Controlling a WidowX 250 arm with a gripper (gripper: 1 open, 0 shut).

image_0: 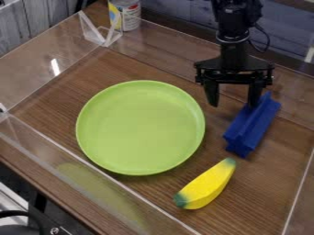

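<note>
The black gripper (233, 90) hangs from the top right over the table, its two dark fingers spread apart on either side. Its right finger is at the upper end of a blue elongated block (251, 128), which lies on the wood at the right; whether the two touch I cannot tell. A large green plate (140, 127) fills the middle of the table. A yellow banana (207, 184) with a green tip lies below the plate and the block, at the lower right.
A can (125, 15) stands at the back left, beside a pale object. Clear walls edge the wooden table (86, 87) on the left. The table behind the plate is bare.
</note>
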